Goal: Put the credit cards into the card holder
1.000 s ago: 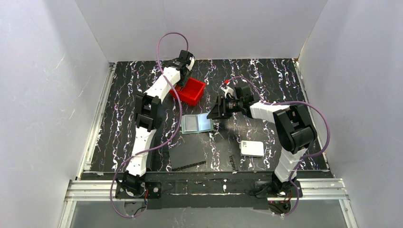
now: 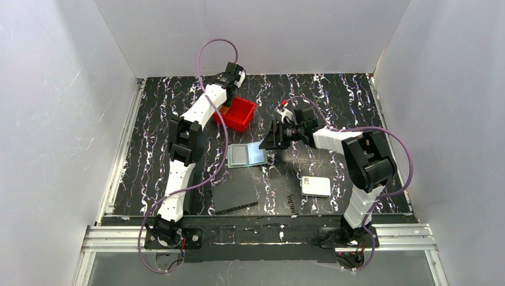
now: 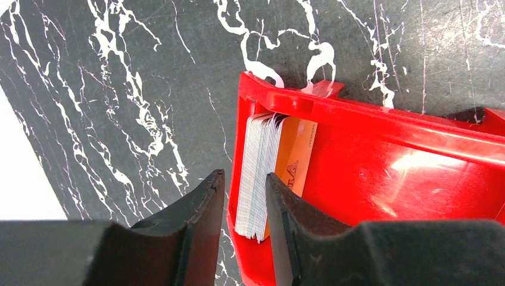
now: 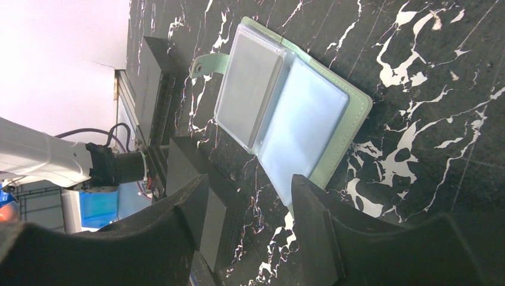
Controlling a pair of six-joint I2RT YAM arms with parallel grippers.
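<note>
A stack of cards [image 3: 257,173] stands on edge at one end of the red box [image 3: 387,179], with an orange card [image 3: 303,155] leaning on its inner side. My left gripper is over that end, its fingertips apart. One finger [image 3: 205,202] appears left of the box wall, the other overlaps the stack's inner edge; whether they grip anything is unclear. The pale green card holder [image 4: 351,116] lies unfolded, clear pockets up. My right gripper hovers by its right end, open, with nothing held between its fingers.
Dark flat pieces [image 2: 235,195] lie in front of the holder. A white box [image 2: 315,186] rests at front right. A purple cable [image 2: 225,134] loops above the left arm. The table's back right is clear.
An orange-brown card face now shows in the red box beside the left gripper. The left gripper has shifted very slightly. The right arm and the card holder have stayed put.
</note>
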